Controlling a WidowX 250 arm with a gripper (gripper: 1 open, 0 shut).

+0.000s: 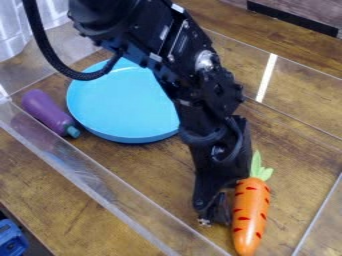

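Note:
My black gripper is low over the wooden table, just left of an orange toy carrot with dark red marks and a green top, which lies near the front right. The fingertips are dark and partly hidden, so I cannot tell whether they are open or shut, or touching the carrot.
A blue plate lies behind at the left, with a purple toy eggplant beside it. A blue object is at the lower left edge. The right side of the table is otherwise clear.

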